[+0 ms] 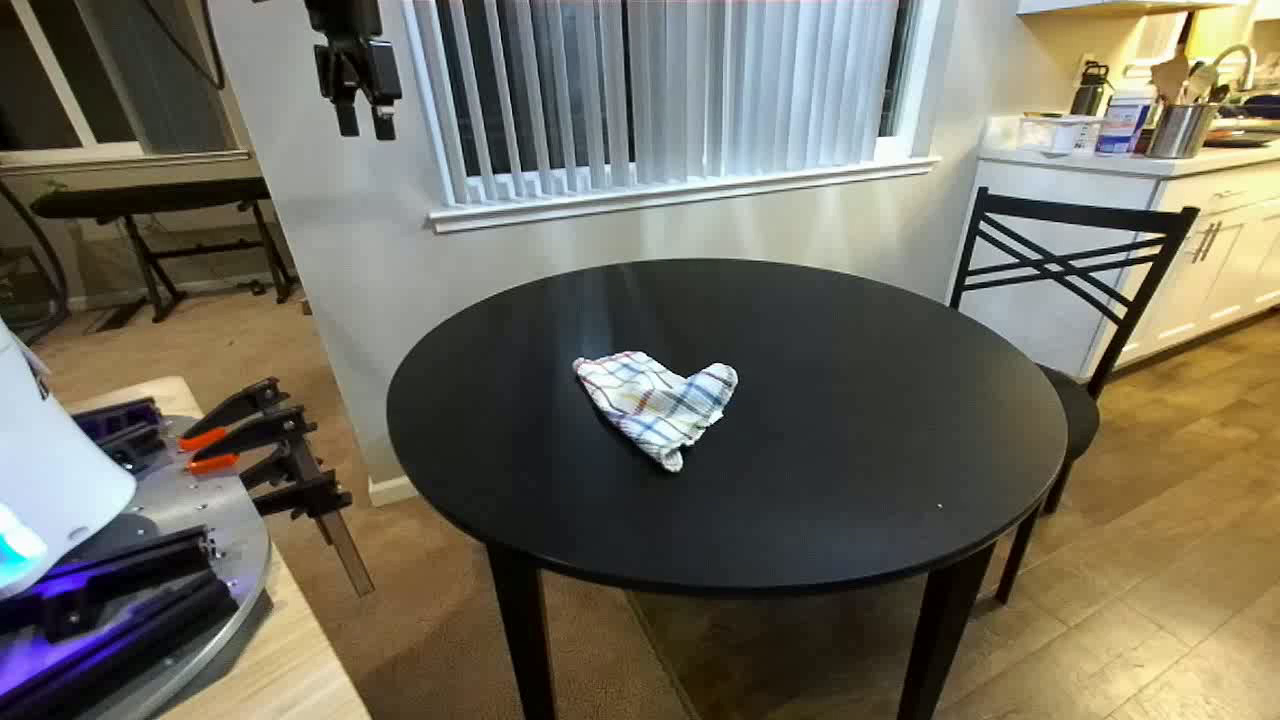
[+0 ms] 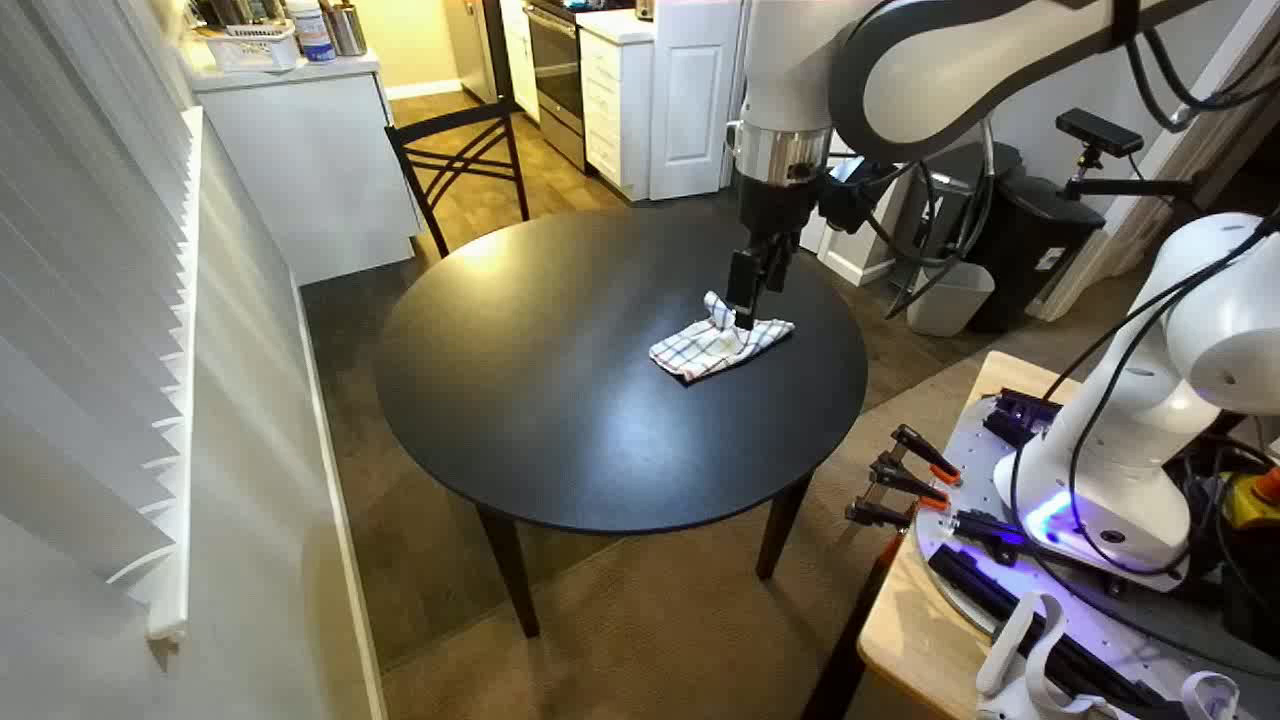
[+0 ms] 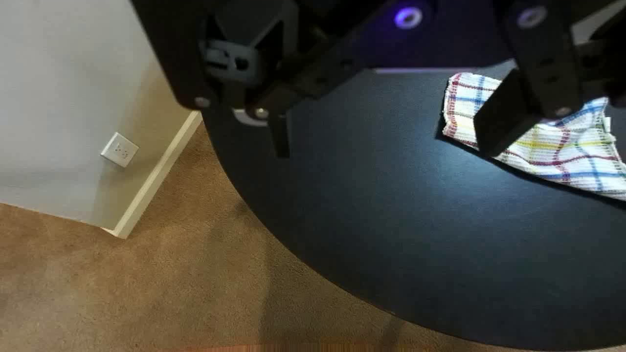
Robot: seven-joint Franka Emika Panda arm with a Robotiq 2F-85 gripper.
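A white cloth with a coloured plaid pattern (image 1: 657, 404) lies loosely folded on the round black table (image 1: 840, 408), left of its middle in exterior view 1. One corner of the cloth (image 2: 708, 350) sticks up in exterior view 2. My gripper (image 1: 366, 130) hangs well above the table, pointing down, open and with nothing between its fingers. In exterior view 2 the gripper (image 2: 744, 314) overlaps part of the cloth from that angle. The wrist view has the cloth (image 3: 563, 149) on the right, partly hidden behind one finger, with the gripper wide apart.
Apart from the cloth, the tabletop is bare. A black chair (image 1: 1068, 270) stands at its far right side in exterior view 1, and a window with vertical blinds (image 1: 684, 96) is behind. Clamps (image 1: 282, 444) stick out from the robot's base stand.
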